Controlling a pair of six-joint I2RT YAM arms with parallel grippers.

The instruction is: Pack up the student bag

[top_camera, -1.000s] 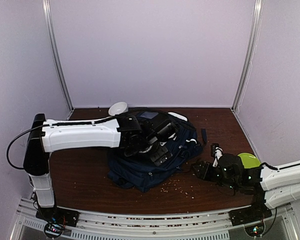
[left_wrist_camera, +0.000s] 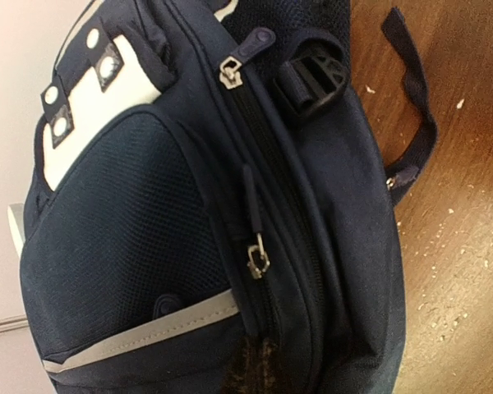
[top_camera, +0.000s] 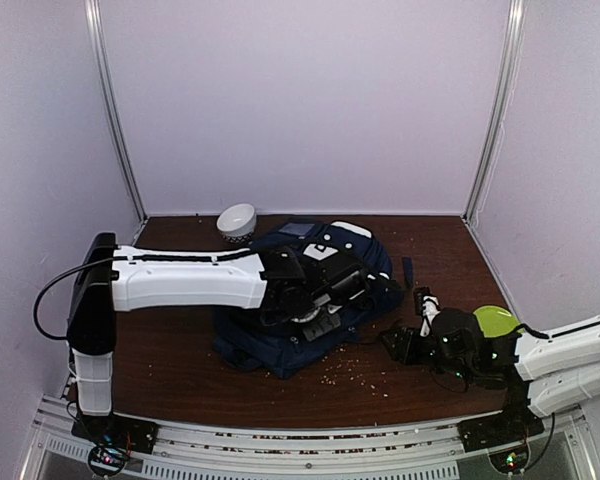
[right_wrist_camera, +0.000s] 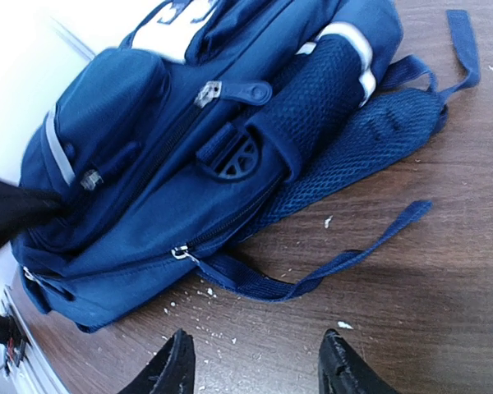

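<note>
A navy backpack (top_camera: 280, 350) lies on the brown table with its side zippers facing my right arm. In the left wrist view a zipper pull (left_wrist_camera: 257, 261) hangs on the side seam. Just below it are the dark fingertips of my left gripper, shut against the bag's side, with nothing visible between them. The right wrist view shows another zipper pull (right_wrist_camera: 234, 90) near a strap buckle and a loose strap (right_wrist_camera: 287, 287) lying on the table. My right gripper stands open and empty, apart from the bag.
Behind the bag is a white bowl (top_camera: 237, 221). A green plate (top_camera: 495, 320) sits at the right, partly behind my right arm. Small pale crumbs (top_camera: 352, 375) dot the table in front of the bag; the front left stretch is clear.
Over the last second my left gripper has moved right along the bag. Its fingers have just snapped shut below the zipper pull on the side seam, without catching it. The right gripper has drifted slightly left.
</note>
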